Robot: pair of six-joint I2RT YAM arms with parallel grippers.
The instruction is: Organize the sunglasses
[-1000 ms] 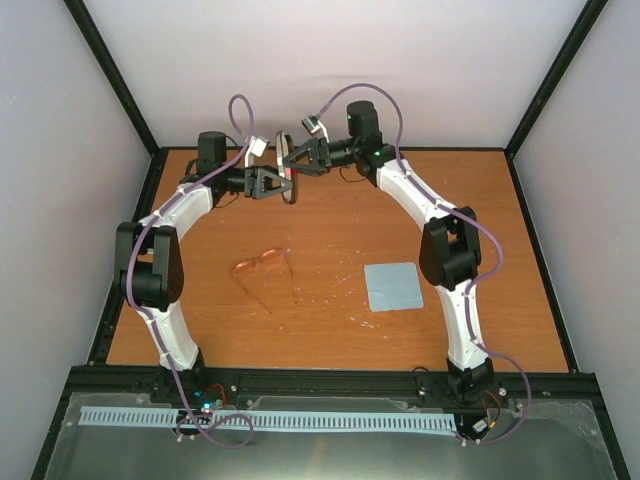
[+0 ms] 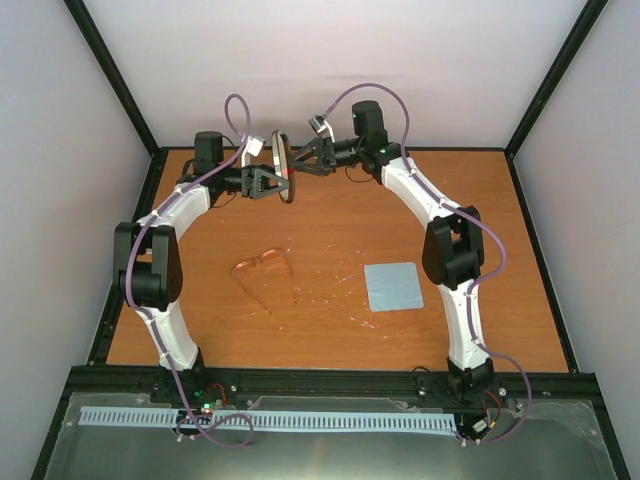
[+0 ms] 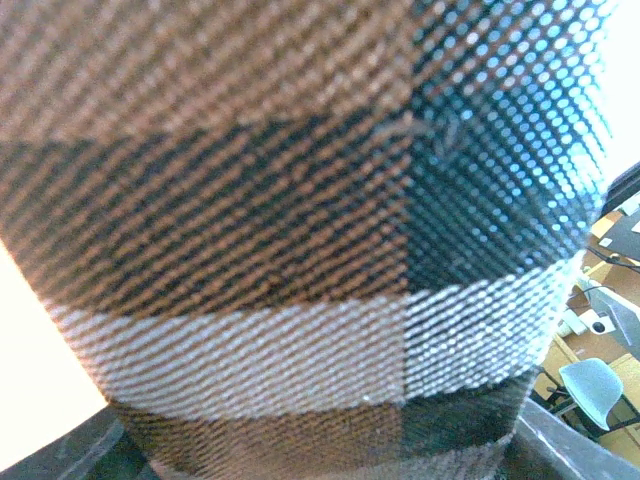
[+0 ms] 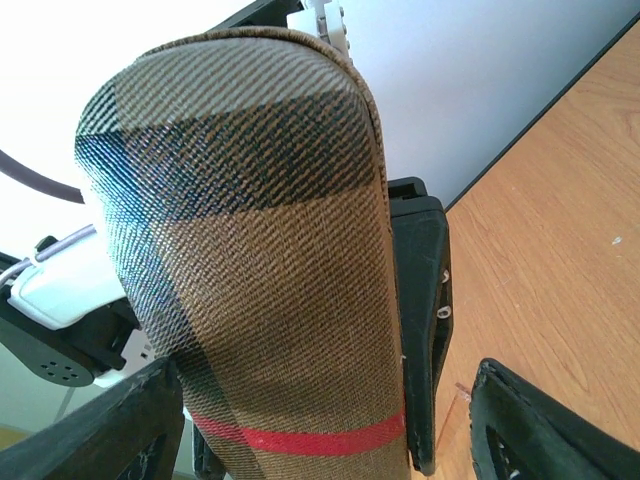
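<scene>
A plaid fabric glasses case with a red stripe is held upright by my left gripper, high over the back middle; it fills the left wrist view. My right gripper faces the case from the right, its fingers part open at either side of the case's lower part in the right wrist view; whether they touch it is unclear. Orange-framed sunglasses lie on the table, temples spread, at left of middle.
A light blue cloth lies on the wooden table right of the sunglasses. The middle and front of the table are otherwise clear. Walls and a frame border the table.
My right gripper shifted slightly right away from the case. The case and left arm are nearly still.
</scene>
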